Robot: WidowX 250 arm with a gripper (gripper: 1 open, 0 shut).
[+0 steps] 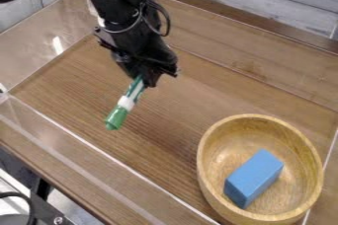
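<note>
My gripper [140,79] is a black arm reaching down from the top left of the camera view. It is shut on a green tube with a white label [122,111], which hangs tilted below the fingers over the wooden surface, lower end toward the front left. Whether it touches the surface I cannot tell.
A tan round bowl [301,150] holding a blue block [254,178] stands at the front right. The wooden table [211,91] is bare in the middle and back right. A raised edge runs along the left side, and a dark cable lies at the front left corner.
</note>
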